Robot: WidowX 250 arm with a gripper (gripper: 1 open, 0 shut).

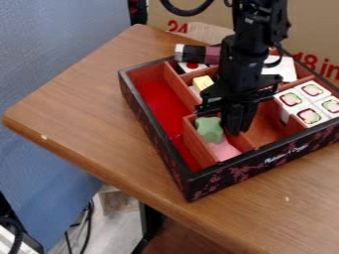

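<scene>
A dark box with red compartments point(151, 99) sits on the wooden table. The black gripper point(236, 117) is down inside it, at the middle compartments beside a pale green piece point(208, 129) and a pink piece point(223, 151). Whether its fingers are open or shut, or hold anything, I cannot tell. A yellow piece point(201, 84) lies behind them. Several white sushi-like pieces point(308, 104) fill the right compartment.
The wooden table point(93, 99) is clear on the left and in front. A cardboard carton point(196, 20) stands behind. Small dark and white items lie at the box's back.
</scene>
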